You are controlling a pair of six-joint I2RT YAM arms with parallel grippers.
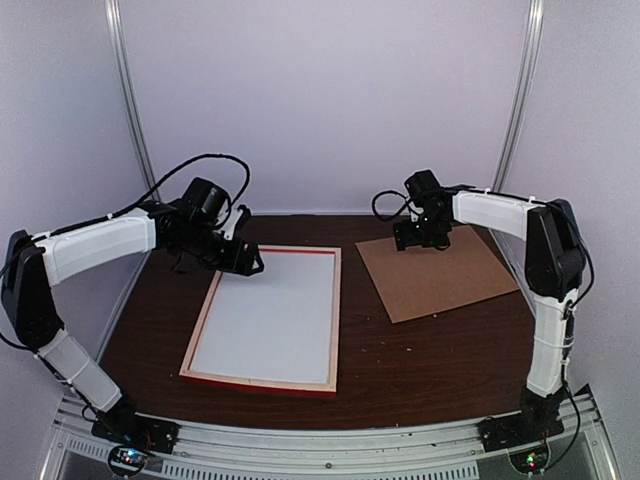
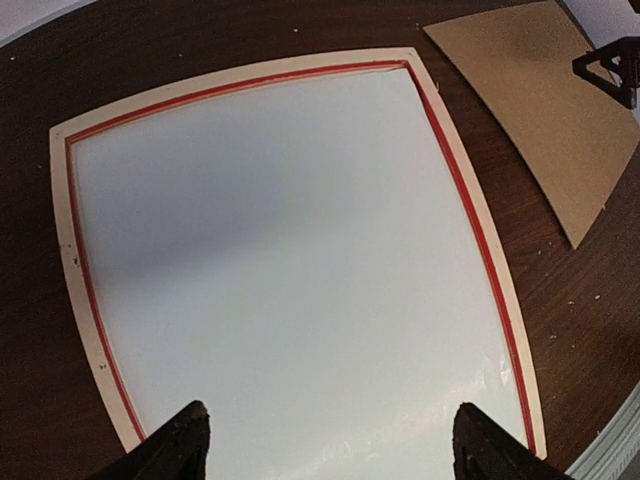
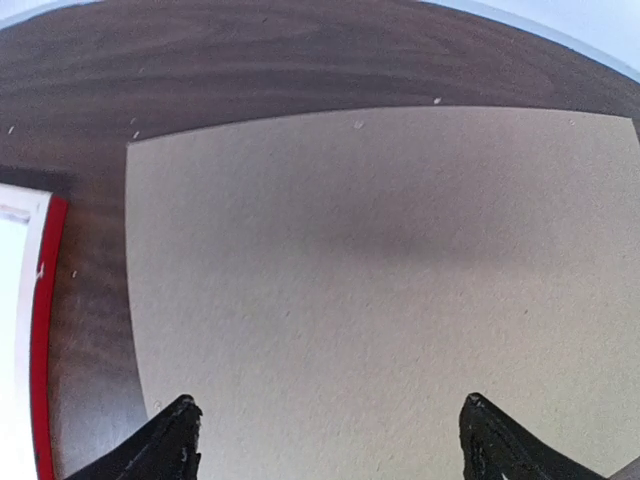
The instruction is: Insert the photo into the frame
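A wooden frame [image 1: 336, 330] with a red inner edge lies flat on the left half of the table. Inside it is a plain white sheet [image 2: 300, 250], reaching close to the red edge on the sides I can see; whether this is the photo, I cannot tell. Over the frame's far left part hangs my left gripper [image 1: 248, 264], open and empty. My right gripper [image 1: 408, 240] stands open above the far left part of a brown board [image 3: 380, 290], its fingers well apart with nothing held.
The brown board lies flat and askew to the right of the frame, with a strip of dark table [image 1: 357, 320] between them. Bare table extends in front of the board. A metal rail [image 1: 330, 436] runs along the near edge.
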